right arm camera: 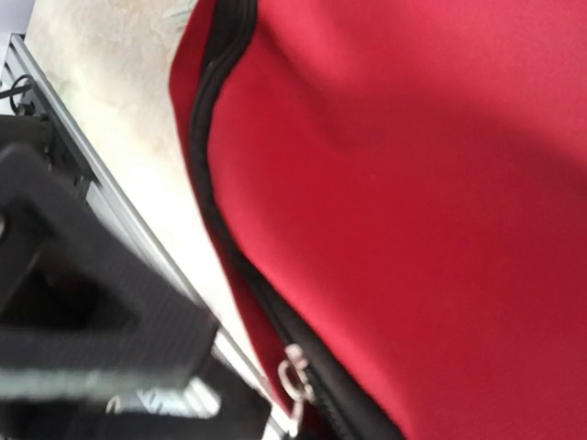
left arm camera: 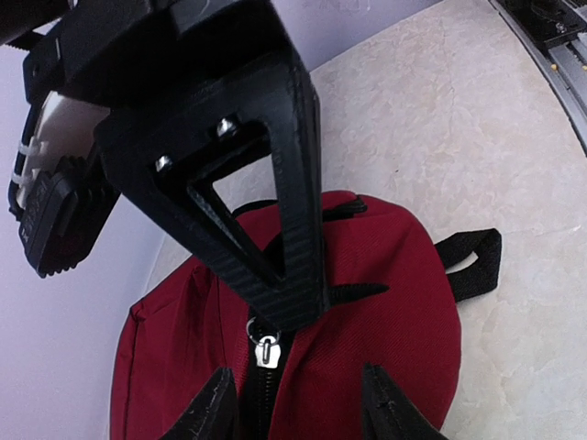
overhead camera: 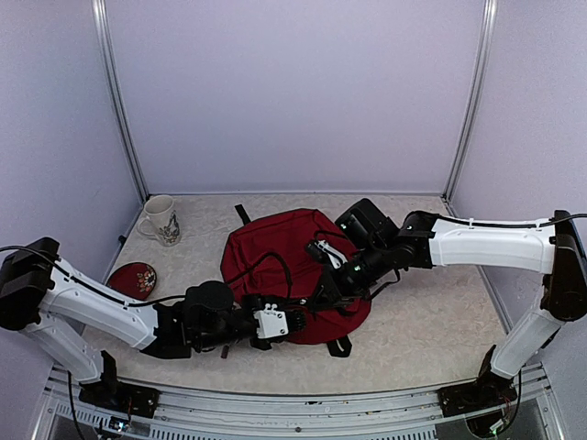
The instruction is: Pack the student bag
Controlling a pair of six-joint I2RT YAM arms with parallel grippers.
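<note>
The red bag (overhead camera: pixel 271 247) lies on the table with both grippers over its front part. My left gripper (overhead camera: pixel 295 321) is just left of my right gripper (overhead camera: pixel 321 301). In the left wrist view its fingertips (left arm camera: pixel 381 412) are spread apart at the bottom edge, below a zipper pull (left arm camera: pixel 268 350) on the bag. The right gripper looms above that pull. In the right wrist view its dark fingers (right arm camera: pixel 138 330) are beside the bag's zipper and a metal pull (right arm camera: pixel 295 376); what is between them is unclear.
A white mug (overhead camera: pixel 160 220) stands at the back left, with a red patterned plate (overhead camera: pixel 131 282) in front of it. The table (overhead camera: pixel 440 330) is clear on the right.
</note>
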